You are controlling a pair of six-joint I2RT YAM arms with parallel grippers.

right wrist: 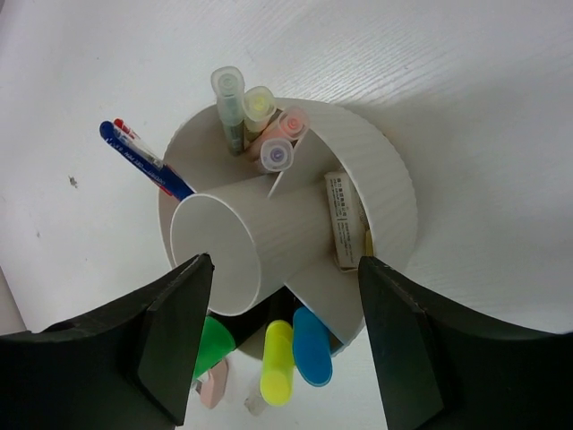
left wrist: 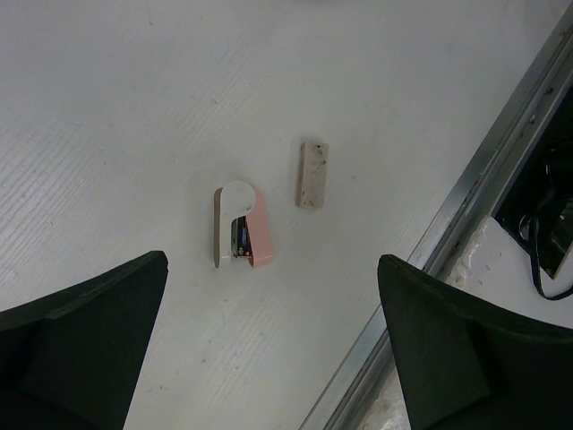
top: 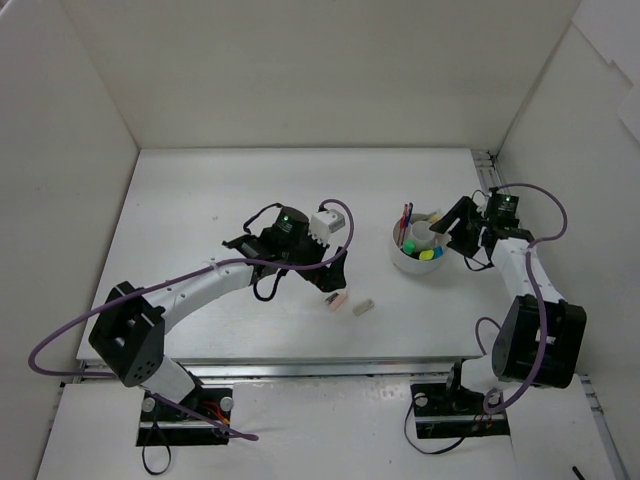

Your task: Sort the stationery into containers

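A white divided organizer (top: 410,260) at right holds pens (right wrist: 143,159), several capped markers (right wrist: 228,107), highlighters (right wrist: 277,358) and a white boxed item (right wrist: 345,219). My right gripper (top: 450,225) is over it, fingers apart, nothing visible held. My left gripper is open above the table, over a pink-and-white stapler (left wrist: 255,224) and a pale small block (left wrist: 312,175), which lie apart on the table left of the organizer in the top view.
The white table (top: 200,200) is clear at back and left. Side and back walls bound it, with a metal rail (top: 300,369) along the front edge.
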